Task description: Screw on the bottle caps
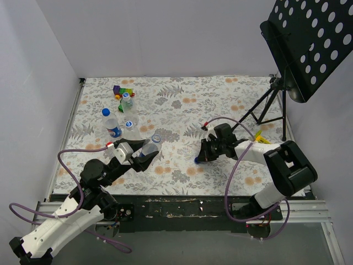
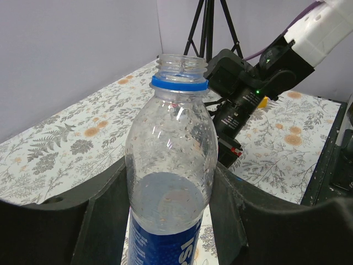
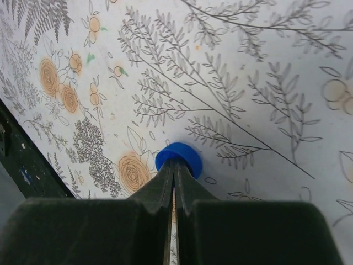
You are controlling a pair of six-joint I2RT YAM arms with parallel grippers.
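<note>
An uncapped clear bottle [image 2: 172, 130] with a blue neck ring and a blue label stands upright in the left wrist view, its open mouth at the top. My left gripper [image 1: 144, 157] is shut around its body, one finger pressing on each side. On the table to the right lies a loose blue cap [image 3: 190, 155]. My right gripper is shut, its fingertips together and overlapping the cap's near side. Whether the tips sit inside the cap or only against it, I cannot tell. In the top view the cap [image 1: 197, 160] shows at the right gripper's tip.
Several bottles, one of them blue-capped, stand behind the left gripper, with colourful toy pieces [image 1: 122, 92] beyond them. A black tripod stand [image 1: 274, 102] and a yellow object [image 1: 261, 138] are at right. Mid-table is clear.
</note>
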